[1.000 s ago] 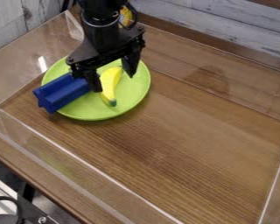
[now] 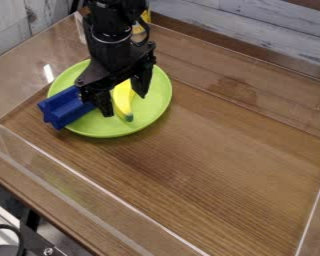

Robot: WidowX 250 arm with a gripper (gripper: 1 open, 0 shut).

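Note:
A green plate [image 2: 151, 117] lies on the wooden table with a yellow banana-like object [image 2: 123, 104] on it and a blue block [image 2: 64, 110] on its left edge. The black gripper [image 2: 119, 91] hangs low over the plate, its fingers spread around the upper part of the yellow object and near the blue block. Whether it touches either is unclear.
The bare wooden table [image 2: 230, 170] is clear to the right and in front. White walls edge the back. A yellow item stands behind the arm at the top, mostly hidden. A black cable lies at the bottom left.
The gripper has moved lower over the plate, toward the front and left. The plate and the objects on it look about the same.

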